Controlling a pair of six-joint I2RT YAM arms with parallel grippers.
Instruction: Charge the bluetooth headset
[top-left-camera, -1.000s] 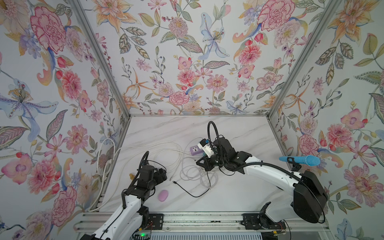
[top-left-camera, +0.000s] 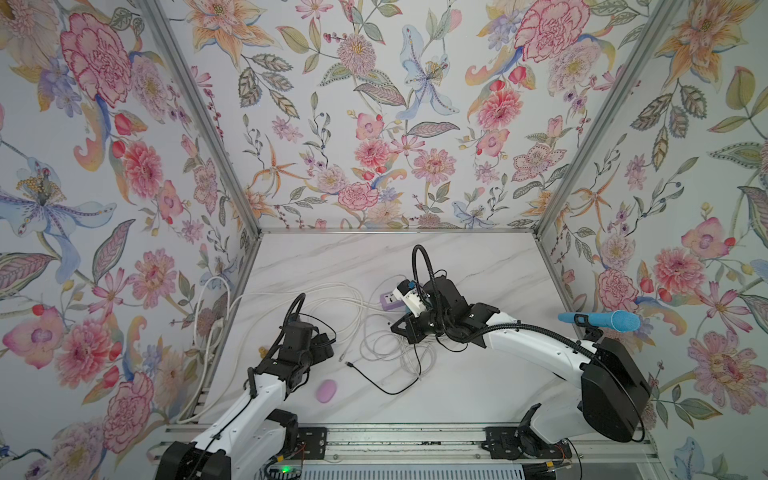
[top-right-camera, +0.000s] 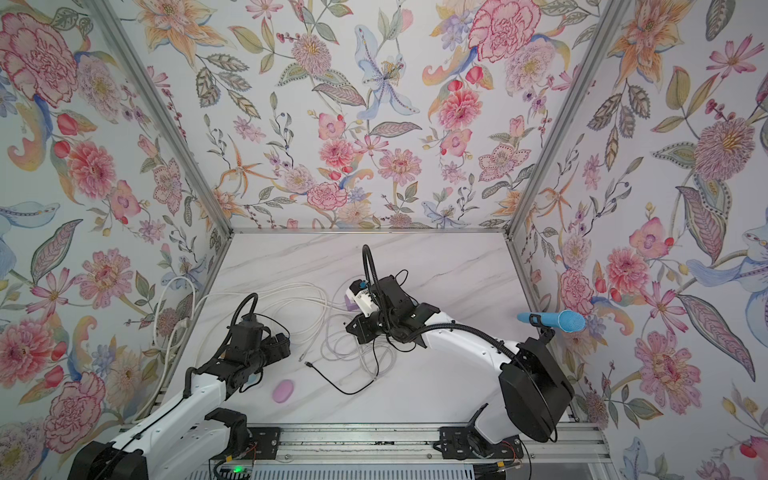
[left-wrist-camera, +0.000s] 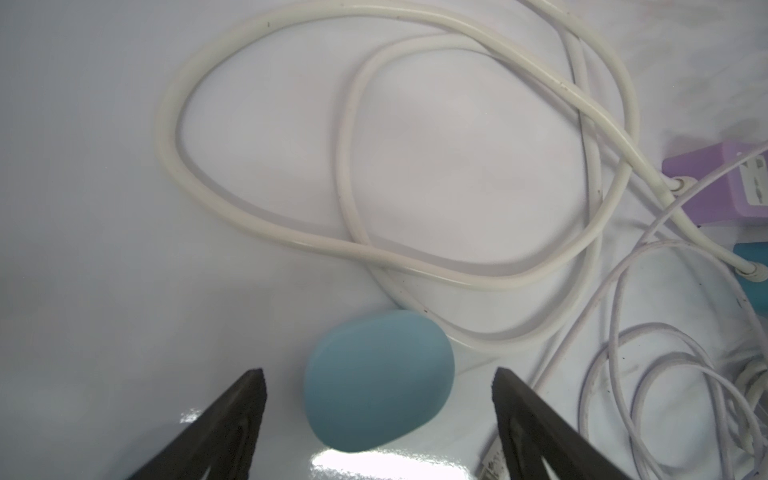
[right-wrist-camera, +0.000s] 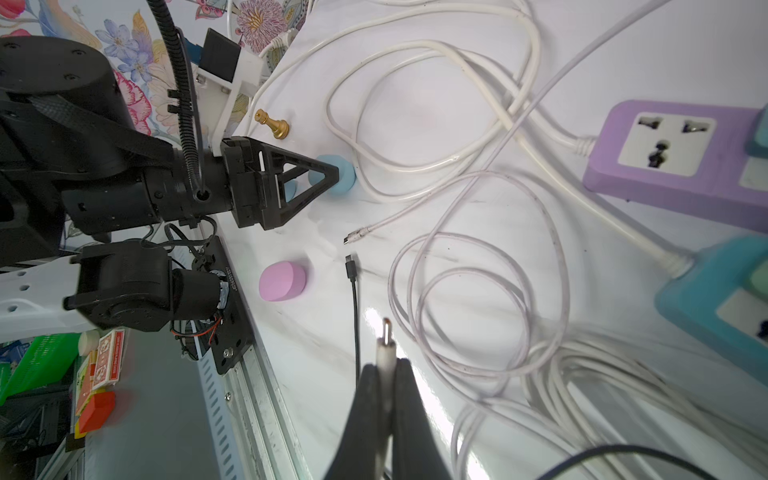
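A smooth light-blue rounded piece (left-wrist-camera: 379, 381) lies on the table between the spread fingers of my left gripper, with gaps on both sides. My left gripper is open. The right gripper is shut; a thin pale piece (right-wrist-camera: 385, 352) with a metal tip shows between its fingers. What that piece belongs to is unclear. A black cable with a small plug (right-wrist-camera: 350, 265) rests on the table and runs back below the right gripper. Near it lies a white cable's plug (right-wrist-camera: 354, 236). A pink rounded piece (right-wrist-camera: 282, 281) sits near the front edge.
A purple power strip (right-wrist-camera: 596, 164) and a blue one (right-wrist-camera: 668, 300) stand among thick white cords (right-wrist-camera: 480, 80). Coiled pale cable (right-wrist-camera: 512, 372) covers the middle. A brass chess-like piece (right-wrist-camera: 277, 125) is beyond the left gripper. The back right of the table is clear.
My left gripper has shifted slightly up and right, its forearm swinging left. The right arm has barely moved. The pink piece and black plug stay put.
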